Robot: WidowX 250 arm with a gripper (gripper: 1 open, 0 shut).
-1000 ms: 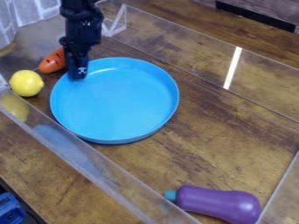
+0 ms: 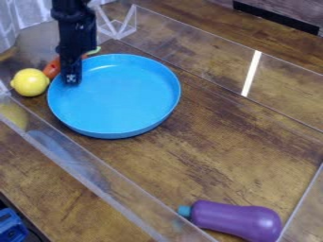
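My gripper reaches down from the top left to the back-left rim of a blue plate, its fingers shut; whether anything thin is between them cannot be seen. A yellow lemon sits just left of the plate. An orange carrot with a green top lies behind the gripper, partly hidden by it.
A purple eggplant lies at the front right. Clear plastic walls edge the wooden surface, whose middle and right are free. A blue object sits at the lower left corner.
My gripper has moved left and downward in view, and the blue plate has shifted left with it, now closer to the lemon.
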